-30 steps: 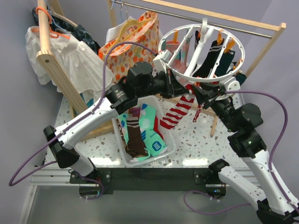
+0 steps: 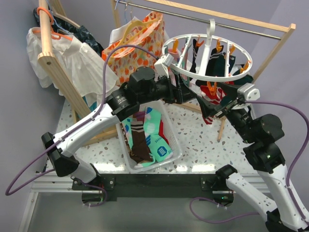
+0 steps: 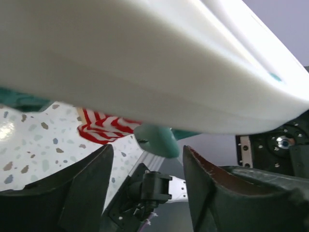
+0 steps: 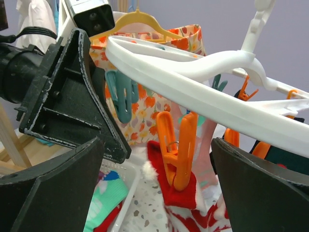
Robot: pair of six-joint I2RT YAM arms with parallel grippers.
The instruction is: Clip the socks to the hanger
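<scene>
The white round hanger [image 2: 227,75] has orange and teal clips around it. My left gripper [image 2: 182,94] is at its front rim, fingers part open in the left wrist view [image 3: 147,183], with nothing held visible between them. My right gripper stands open below the rim, facing an orange clip [image 4: 186,150]. A red-and-white striped sock [image 4: 176,203] hangs at that clip; whether it is pinched there is unclear. Dark socks [image 2: 212,63] hang on the ring. More socks [image 2: 140,145] lie in the white basket.
A wooden rack [image 2: 75,92] holds white garments and a floral cloth [image 2: 130,58] at left and back. The speckled table [image 2: 203,150] is bare right of the basket.
The striped sock has swung from leftward toward the basket to hanging under the hanger's front. My right gripper has moved right, away from my left one, and the ring has shifted slightly.
</scene>
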